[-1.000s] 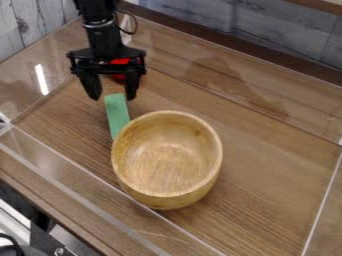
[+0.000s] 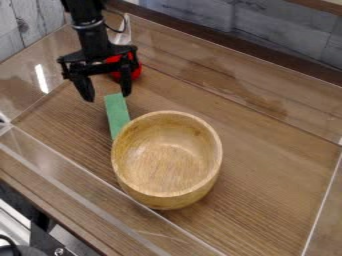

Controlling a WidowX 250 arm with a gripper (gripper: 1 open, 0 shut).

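My black gripper (image 2: pixel 99 72) hangs at the upper left, open, its fingers spread above the wooden surface. Just below and right of it a green elongated object (image 2: pixel 115 118) lies with its lower end against a large tan bowl (image 2: pixel 166 160). A red object (image 2: pixel 126 70) sits behind the gripper, partly hidden by it.
The wooden table (image 2: pixel 267 100) is clear across the right and along the lower left. The tan bowl takes up the lower middle. A pale object behind the upper arm is too small to tell.
My gripper has moved left, from above the green object to its upper left, uncovering more of the red object.
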